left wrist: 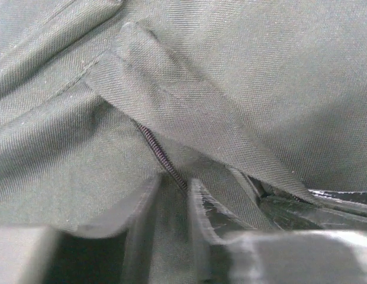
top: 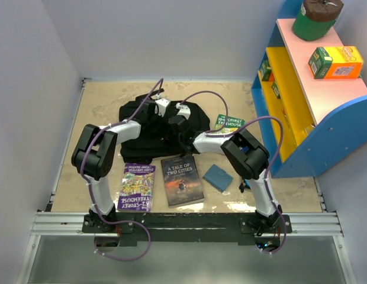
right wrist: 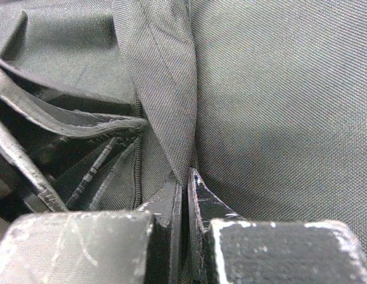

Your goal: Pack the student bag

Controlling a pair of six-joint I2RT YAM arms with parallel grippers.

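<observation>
The black bag (top: 136,148) lies at the back middle of the table with both grippers over it. In the left wrist view my left gripper is part open over the grey fabric (left wrist: 290,89), its blurred fingers near a zip (left wrist: 155,146) under a loose strap. My right gripper is shut on a fabric strap (right wrist: 163,77) along the bag. Books lie around the bag: A Tale of Two Cities (top: 182,183), a purple Treehouse book (top: 136,186) and a green one (top: 229,122).
A blue notebook (top: 218,177) lies front right. A blue shelf unit (top: 337,148) with boxes stands along the right side. The table's left part (top: 83,189) is clear.
</observation>
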